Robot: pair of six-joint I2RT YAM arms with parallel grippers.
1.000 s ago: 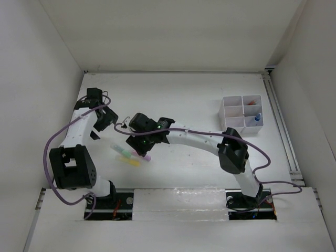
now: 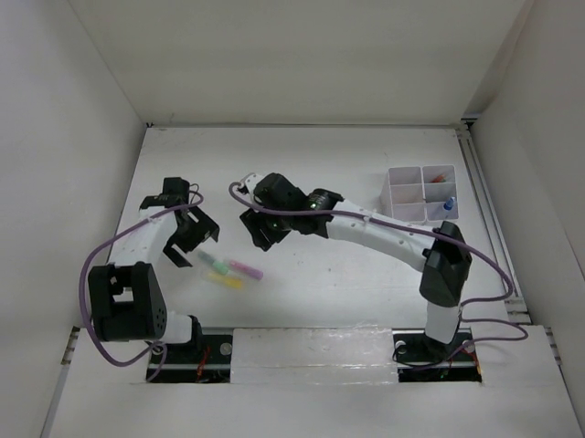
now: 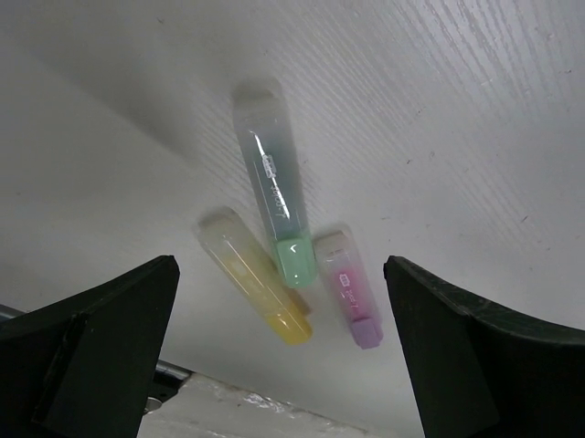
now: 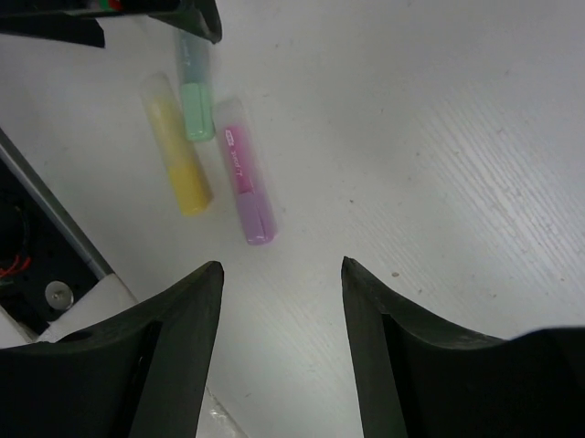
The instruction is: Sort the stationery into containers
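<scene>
Three translucent tubes lie close together on the table: a green-capped one (image 3: pixel 272 178), a yellow one (image 3: pixel 258 278) and a pink-purple one (image 3: pixel 350 290). My left gripper is open above them, with nothing between its fingers. To their right, my right gripper hangs over bare table, its fingers apart and empty; the pink tube (image 4: pixel 245 178) lies just beyond its fingertips in the right wrist view. At the right of the top view stands a white divided container (image 2: pixel 405 193), holding a reddish item (image 2: pixel 440 178) and a blue item (image 2: pixel 449 203) in separate compartments.
Part of the left gripper's dark finger (image 4: pixel 196 16) crosses the upper left of the right wrist view, near the tubes. Free table (image 2: pixel 274 146) stretches across the back and middle. A clear sheet (image 2: pixel 313 351) lies at the front edge.
My right gripper has drawn right and up in the top view, away from the pink tube. The left gripper has come forward toward the tubes. The tubes lie unmoved.
</scene>
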